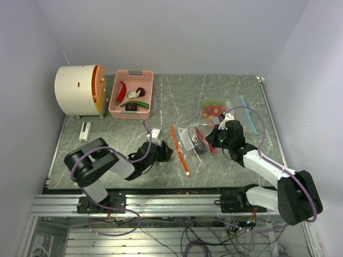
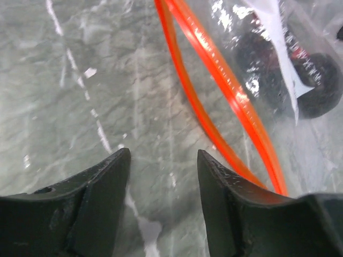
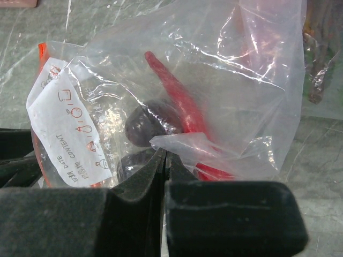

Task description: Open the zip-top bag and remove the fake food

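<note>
A clear zip bag with an orange zip edge (image 1: 180, 151) lies flat right of the table's middle. Through its film show a red pepper (image 3: 177, 93) and dark round food (image 3: 154, 123); a white label (image 3: 69, 123) is near the zip side. My right gripper is shut at the bag's film, where a fold of plastic stands up against the fingertips; whether film is pinched cannot be told. Left of the orange edge, my left gripper is part open above bare table, nothing between its fingers.
A pink basket (image 1: 113, 110) at the back left holds several pieces of fake food. Next to it stands a white drum (image 1: 75, 90). Another bag, with red food (image 1: 213, 111) and a blue zip strip (image 1: 249, 115), lies at the back right.
</note>
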